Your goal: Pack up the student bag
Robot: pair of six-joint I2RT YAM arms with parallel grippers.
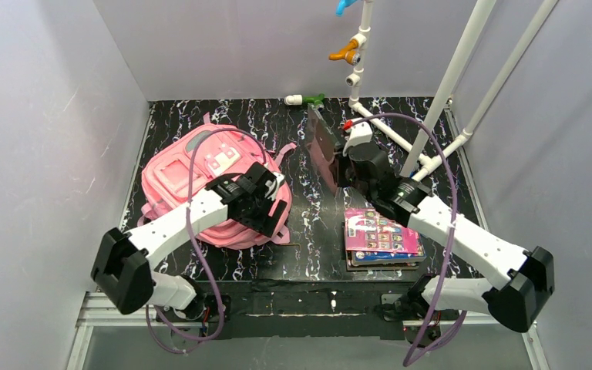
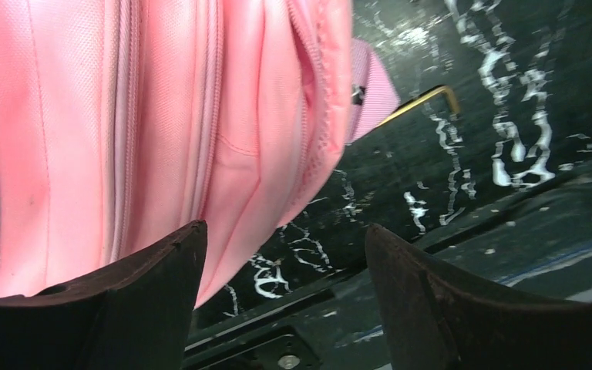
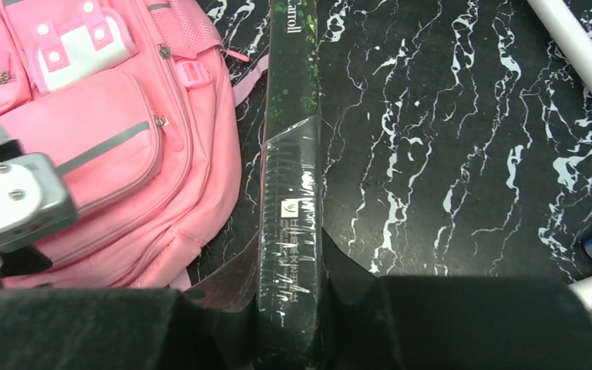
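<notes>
On the left of the table lies a pink backpack [image 1: 227, 220], its zips [image 2: 127, 131] close below my left gripper in the left wrist view. That left gripper is open, with nothing held between its fingers, over the bag's lower right edge. My right gripper is shut on a dark green book [image 3: 291, 154] in clear plastic wrap. The book [image 1: 324, 146] stands on edge in the air, to the right of the bag.
A stack of books with a pink cover [image 1: 381, 231] on top lies at the front right. White pipes [image 1: 462, 85] stand at the back right. A thin brass hex key [image 2: 424, 104] pokes out beside a bag strap.
</notes>
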